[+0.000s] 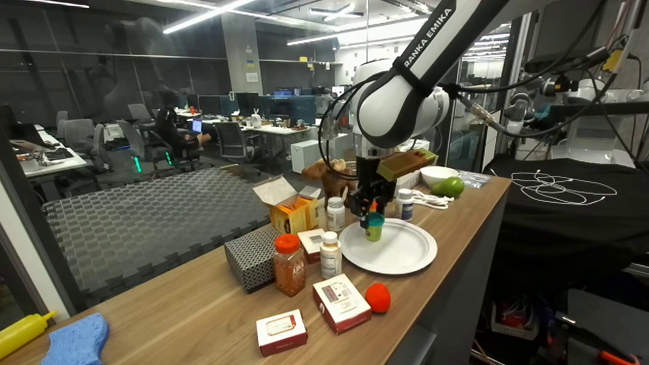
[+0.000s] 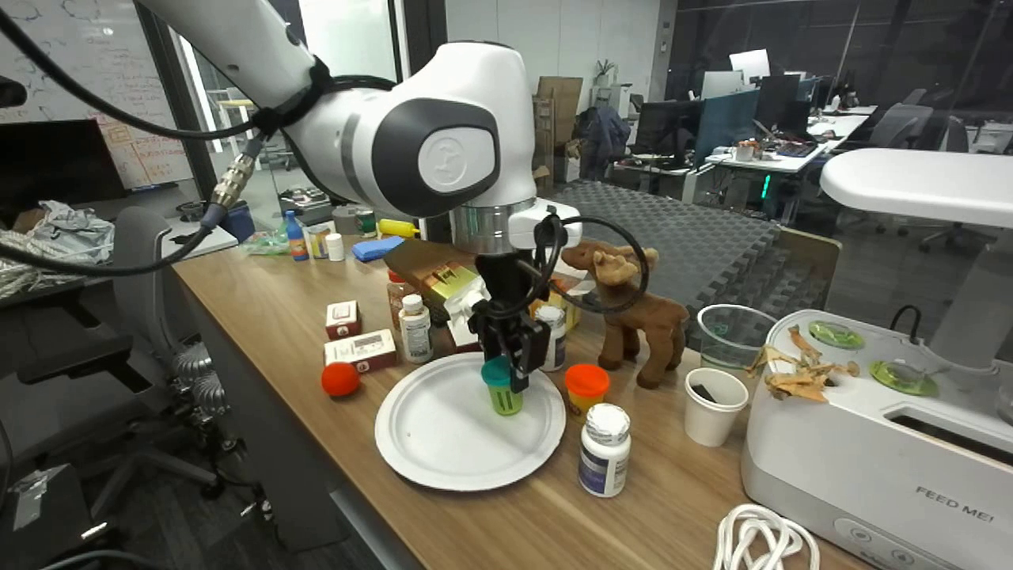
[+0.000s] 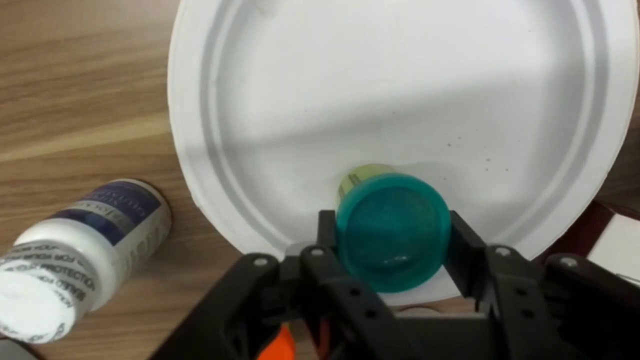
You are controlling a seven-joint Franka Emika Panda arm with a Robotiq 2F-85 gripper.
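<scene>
Between the fingers of my gripper is a small green container with a teal lid (image 3: pixel 396 228), and the fingers are shut on it. Seen from above, its lid hides most of its green body. In exterior view 2 the container (image 2: pixel 502 388) is upright over the white plate (image 2: pixel 446 446), toward the plate's far side, with the gripper (image 2: pixel 503 366) coming down from above. Exterior view 1 also has the container (image 1: pixel 374 228) over the plate (image 1: pixel 401 261). Whether its base touches the plate, I cannot tell.
A white bottle with a blue label (image 2: pixel 605 451) and an orange-lidded tub (image 2: pixel 586 385) stand close beside the plate. Other bottles, boxes and a red ball (image 1: pixel 378 298) crowd the opposite side. A toy moose (image 2: pixel 631 313) is behind. Most of the plate is bare.
</scene>
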